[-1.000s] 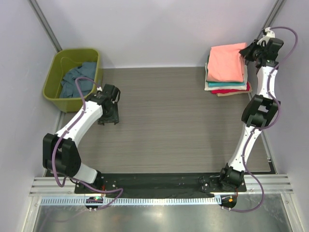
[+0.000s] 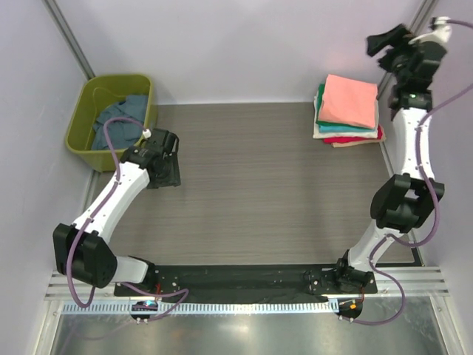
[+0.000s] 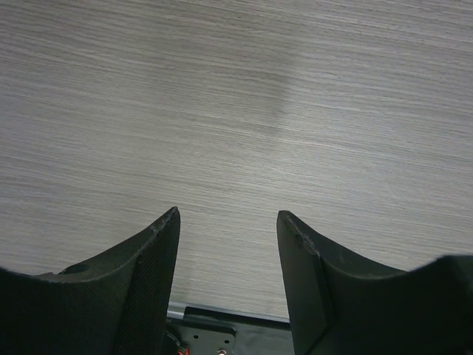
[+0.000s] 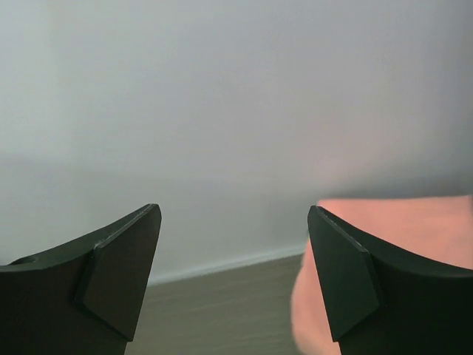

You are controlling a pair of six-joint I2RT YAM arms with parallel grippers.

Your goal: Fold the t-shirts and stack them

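A folded salmon shirt (image 2: 348, 101) lies flat on top of the stack at the back right of the table. Green, teal, white, red and tan edges of the shirts beneath it (image 2: 346, 136) show. My right gripper (image 2: 375, 49) is raised above and behind the stack's right side, blurred; its wrist view shows the fingers wide apart and empty, with the salmon shirt (image 4: 414, 225) partly behind one finger. Over bare table near the bin, my left gripper (image 2: 167, 185) hangs open with nothing between its fingertips.
A yellow-green bin (image 2: 81, 118) stands at the back left, with crumpled blue-grey cloth (image 2: 103, 132) inside. The middle of the table (image 2: 244, 185) is bare. Walls rise at the back and on both sides, the right one close to my right arm.
My right gripper has opened, let go of the salmon shirt's right edge and lifted away. The shirt's edge has settled onto the stack. My left arm has shifted slightly.
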